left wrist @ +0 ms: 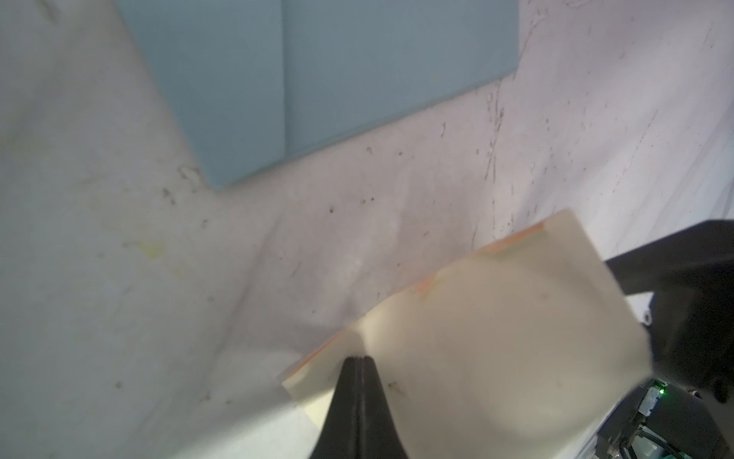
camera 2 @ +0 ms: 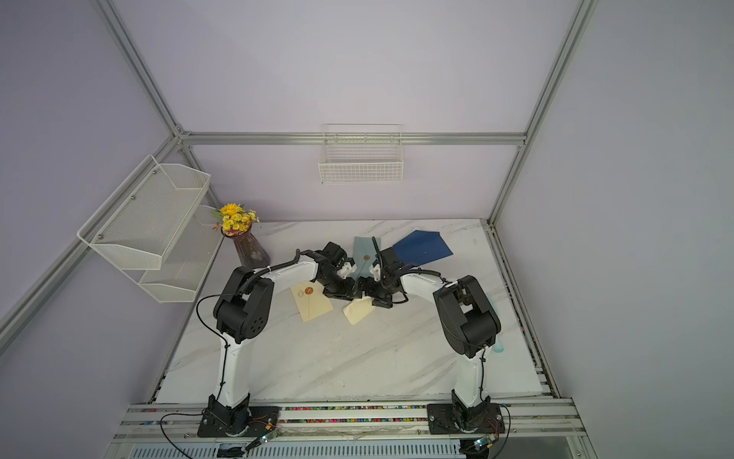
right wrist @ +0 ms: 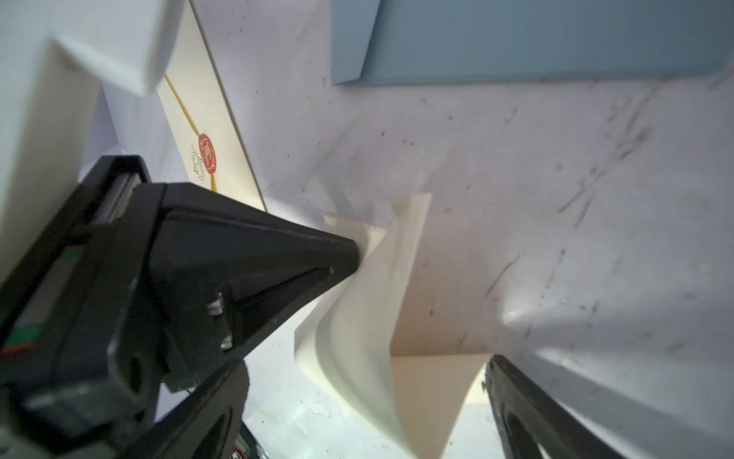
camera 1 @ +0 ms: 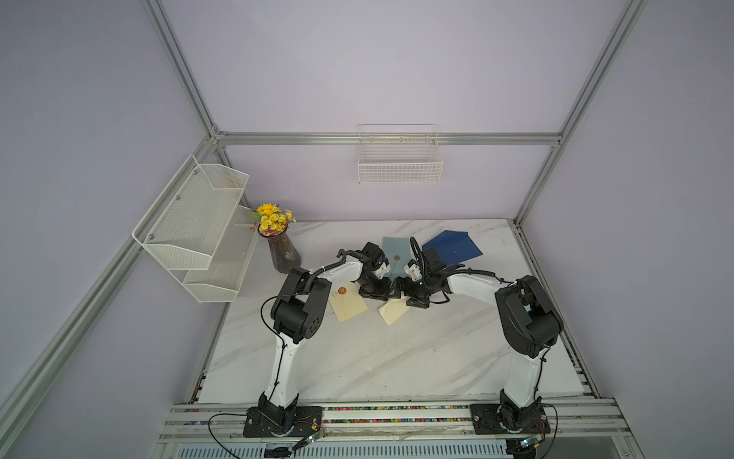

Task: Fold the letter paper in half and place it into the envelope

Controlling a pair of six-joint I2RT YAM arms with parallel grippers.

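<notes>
The cream letter paper (camera 1: 393, 311) has its near part showing between the two arms. In the right wrist view the paper (right wrist: 359, 329) is buckled, with one panel standing up in a curve. My left gripper is shut, its fingertips against the paper's face; nothing shows between them. Wide open, my right gripper has the paper between its spread fingers, not clamped. A cream envelope (camera 1: 349, 306) lies to the left, a grey-blue one (right wrist: 550, 38) just behind the paper. Which envelope the paper is meant for, I cannot tell.
A dark blue envelope (camera 1: 453, 248) lies at the back right, beyond my right arm. A vase of yellow flowers (camera 1: 284, 252) stands at the back left, near a white mesh rack (camera 1: 195, 218). The front of the table is clear.
</notes>
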